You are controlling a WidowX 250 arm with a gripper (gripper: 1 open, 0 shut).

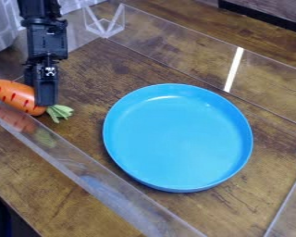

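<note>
An orange carrot point(14, 93) with a pale green top lies at the left of the wooden board, behind the clear front wall. My black gripper point(42, 93) is down over it from above, shut on the carrot's body; the fingertips are partly hidden by the carrot and the wall. To the right, an empty blue plate point(177, 138) rests on the wood.
Clear plastic walls edge the workspace at the front and back left. Bare wood point(138, 60) lies behind the plate, with a white strip point(233, 69) at the back right.
</note>
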